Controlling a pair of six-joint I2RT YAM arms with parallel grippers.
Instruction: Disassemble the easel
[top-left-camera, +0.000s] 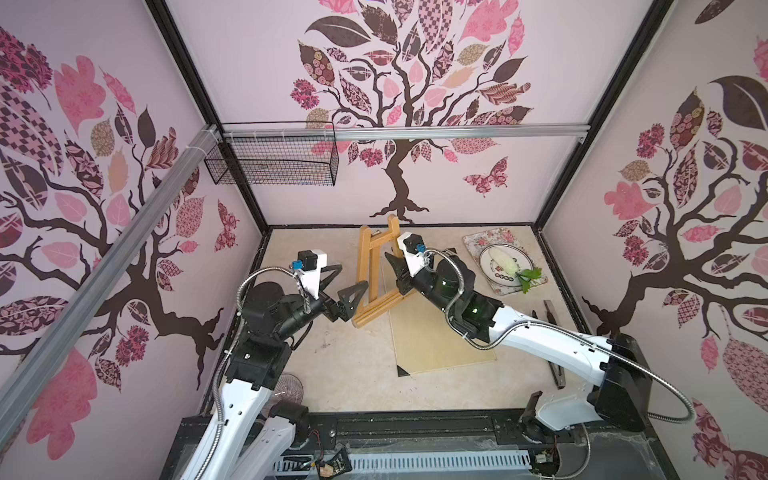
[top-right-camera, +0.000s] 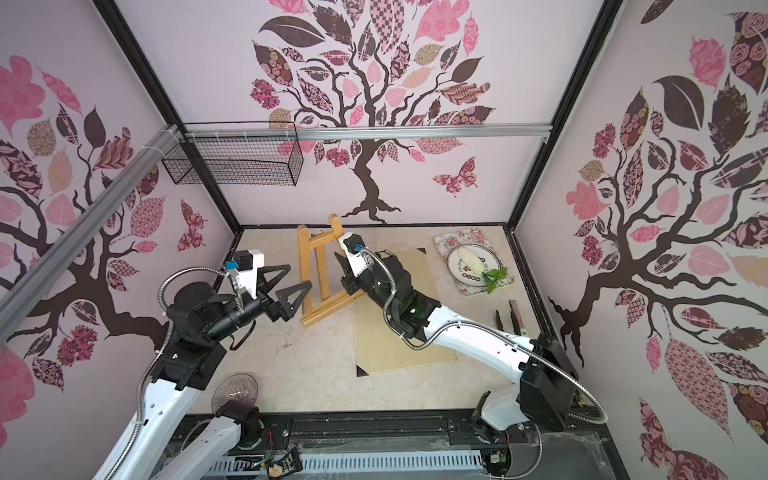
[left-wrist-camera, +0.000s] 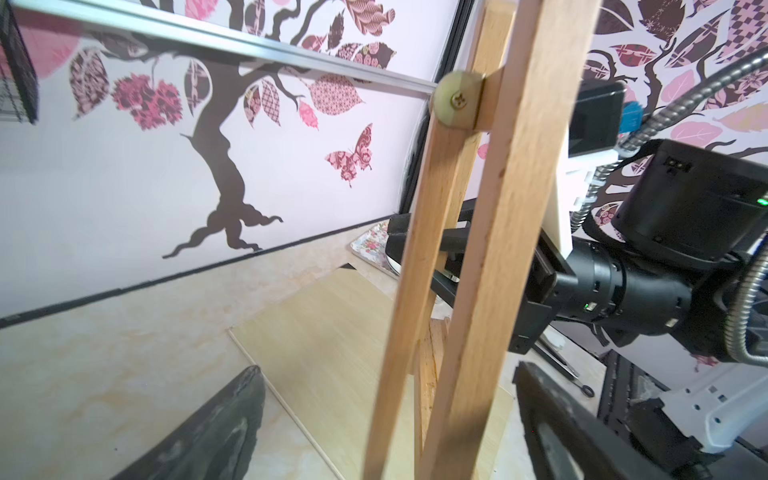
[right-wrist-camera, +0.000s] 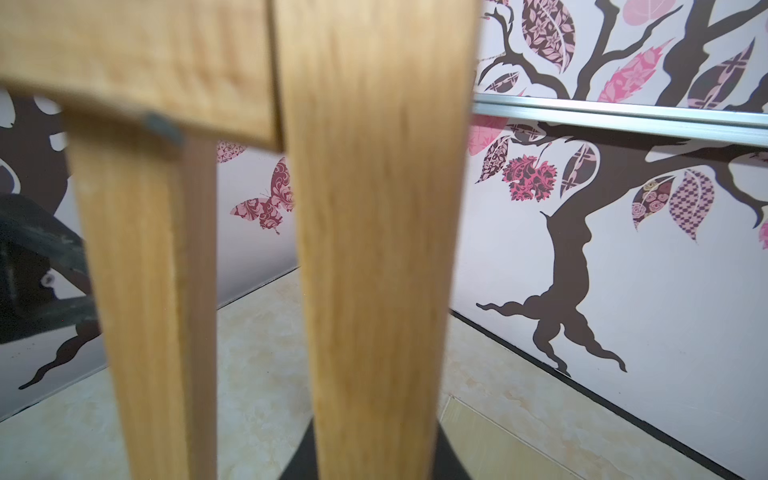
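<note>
The wooden easel (top-left-camera: 364, 264) is held up in the air at the back middle, its base bars (top-left-camera: 376, 310) above the table near the left edge of a pale board. My right gripper is shut on the easel's right upright (right-wrist-camera: 380, 240), a dark fingertip showing on either side of the wood. To the left of the frame, my left gripper (top-left-camera: 349, 289) is open and empty, its fingers pointing at the easel. A metal screw head (left-wrist-camera: 458, 100) and rounded joint show near the top of the easel in the left wrist view. The right upright's lower part is partly hidden behind my right gripper in both top views.
The pale board (top-left-camera: 436, 344) lies flat in the middle. A plate with food (top-left-camera: 505, 264) sits on a floral mat at the back right, with knives (top-right-camera: 516, 318) closer by. A wire basket (top-left-camera: 280, 160) hangs at the back left. Table space at the left is clear.
</note>
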